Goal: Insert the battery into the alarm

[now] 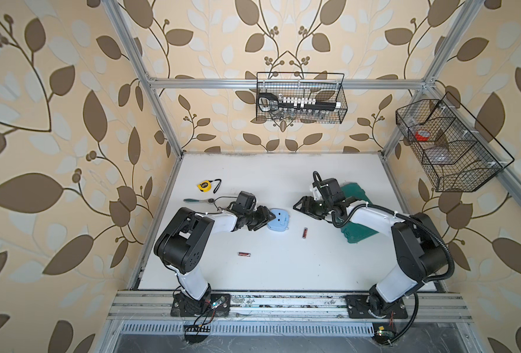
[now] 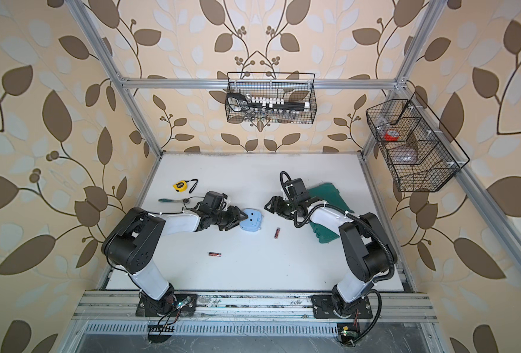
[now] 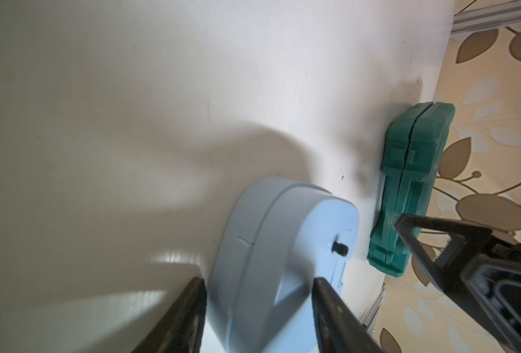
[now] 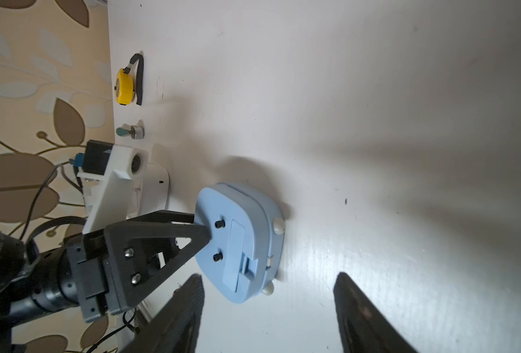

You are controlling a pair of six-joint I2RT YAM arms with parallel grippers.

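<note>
The light blue alarm [image 1: 278,220] lies on the table between both arms, its face with two dark screws and a cover panel turned up. At its left edge stands my left gripper, part open, a finger on either side of the alarm's rim; whether both touch it I cannot tell. My right gripper is apart from the alarm on the right, open, only bare table between its fingers. One red battery [image 1: 305,233] rests to the right of and nearer than the alarm; another battery [image 1: 244,254] lies front left.
A green case [image 1: 360,231] lies under and beside the right arm. A yellow tape measure [image 1: 204,186] and a green-handled ratchet wrench [image 1: 196,200] sit back left. The table's front middle is clear apart from the batteries.
</note>
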